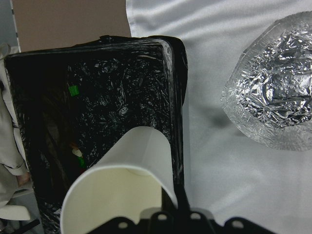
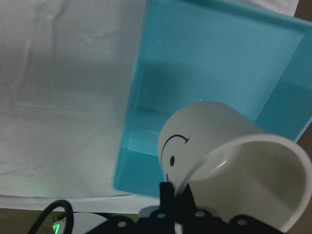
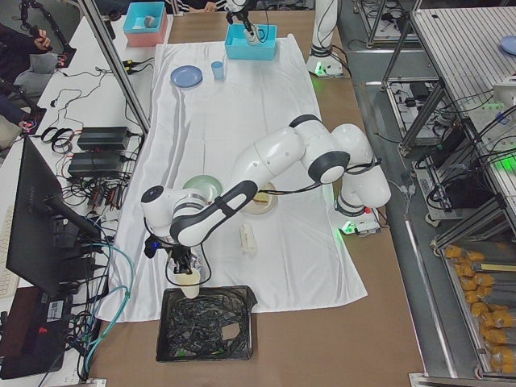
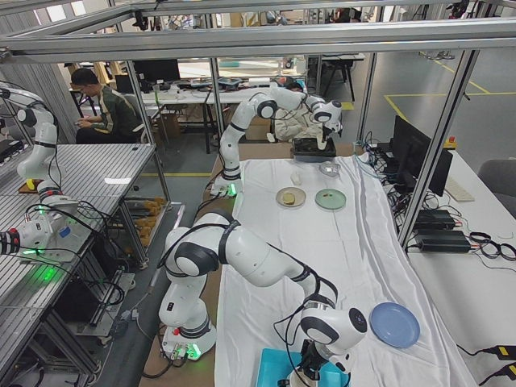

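My left gripper is shut on a white paper cup [image 1: 112, 195], held over the edge of a black bag-lined bin [image 1: 112, 97], with a crumpled foil dish [image 1: 275, 83] to its right in the left wrist view. My right gripper is shut on a white mug [image 2: 209, 131] with a drawn face, held over a light blue bin [image 2: 204, 53]; whether the mug touches the bin is unclear.
Near the left arm, a green plate [image 4: 330, 199], a plate with a yellow item [image 4: 289, 196] and a white item [image 3: 247, 238] lie on the cloth. A blue plate [image 3: 186, 76] and small blue cup [image 3: 218, 70] are near the blue bin.
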